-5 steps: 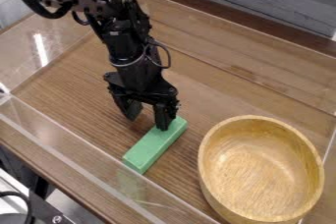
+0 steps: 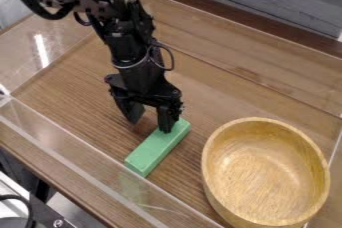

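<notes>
My black gripper (image 2: 147, 110) hangs from the arm at centre left, low over the wooden table, its fingers pointing down. Its right finger is at the upper end of a green rectangular block (image 2: 158, 152), which lies diagonally toward the lower front. The two fingers stand apart, with nothing clearly held between them. I cannot tell whether the right finger touches the block.
A tan oval tub (image 2: 267, 212) sits at the lower right, beside the block. The wooden tabletop (image 2: 241, 62) is clear behind and to the right. A grey planked wall runs along the back. A dark cable lies at the bottom left corner.
The gripper has shifted very slightly; the green block lies where it was.
</notes>
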